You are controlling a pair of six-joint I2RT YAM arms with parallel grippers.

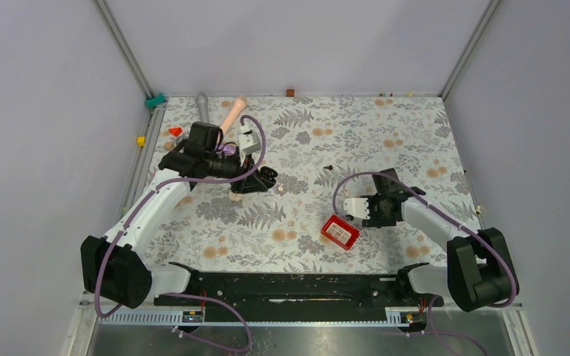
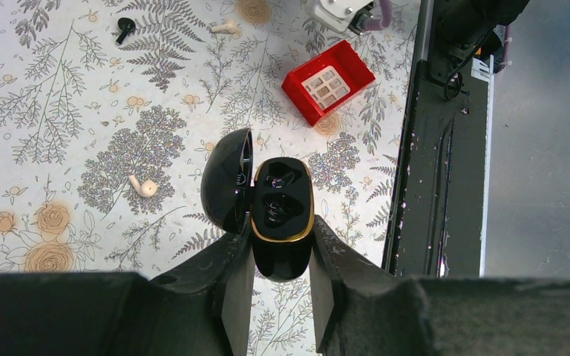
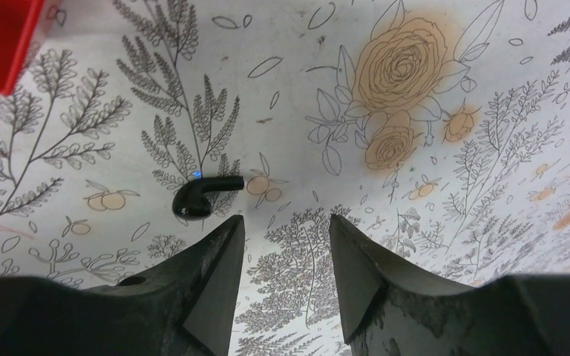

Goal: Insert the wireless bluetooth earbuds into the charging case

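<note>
In the left wrist view a black charging case (image 2: 282, 196) with a gold rim stands with its lid up, both earbud slots bare. My left gripper is shut on its lower part. A black earbud (image 3: 202, 195) lies on the table in the right wrist view, ahead and left of my right gripper. That gripper is open, and only bare tablecloth shows between its fingers. Another black earbud (image 2: 125, 30) lies at the upper left of the left wrist view. Two pale earbuds also lie there, one cream (image 2: 143, 186) and one farther off (image 2: 224, 27).
A red box (image 1: 340, 232) with a white grid inside sits close to the right gripper's left. A grey stick (image 1: 202, 107) and a peach stick (image 1: 234, 113) lie behind the left arm. The back middle of the table is clear.
</note>
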